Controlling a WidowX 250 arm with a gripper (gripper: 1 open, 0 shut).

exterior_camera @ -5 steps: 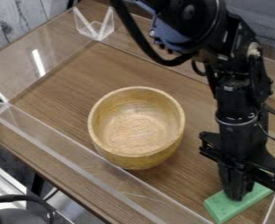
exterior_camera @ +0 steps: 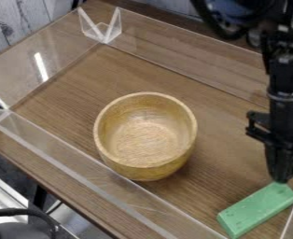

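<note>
My black gripper (exterior_camera: 279,175) is at the right edge of the view, shut, with its tip just above and behind the right end of a green rectangular block (exterior_camera: 255,210). The block lies on the wooden surface at the lower right. Nothing shows between the fingers. A round wooden bowl (exterior_camera: 146,135) stands left of the block and the gripper, near the middle of the view.
The wooden tabletop (exterior_camera: 80,75) is otherwise clear at the upper left and centre. Transparent panels line its edges, and a clear angular piece (exterior_camera: 101,26) is at the top. Dark items lie beyond the lower left edge.
My gripper has moved up and to the right, off the green block, which is now more fully visible. The block and bowl look unmoved.
</note>
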